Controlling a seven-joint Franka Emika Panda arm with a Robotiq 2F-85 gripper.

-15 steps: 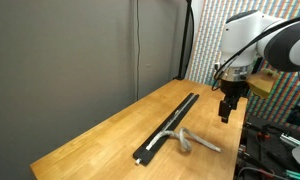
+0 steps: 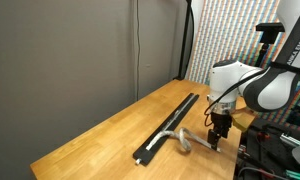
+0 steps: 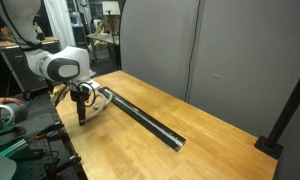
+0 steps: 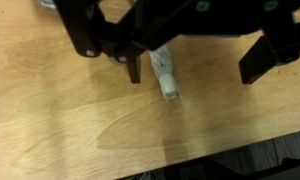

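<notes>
A pale, rope-like strip [image 2: 182, 138] lies on the wooden table, looped at one end, with a straighter tail running toward the near right edge. My gripper [image 2: 218, 140] is low over that tail, close to the tabletop. Between its widely spaced fingers the wrist view shows the blunt end of the strip [image 4: 165, 75], nearer the left finger. The fingers are open and grip nothing. In the second exterior view the arm partly covers the strip [image 3: 103, 99].
A long black flat bar [image 2: 150, 147] lies along the table beside the strip's looped part. The table edge is close to my gripper. Wide bare tabletop [image 3: 205, 115] stretches beyond the bar.
The arm has come down from above the table toward the strip's tail, ending close to the surface. The strip and the black bar have not visibly moved.
</notes>
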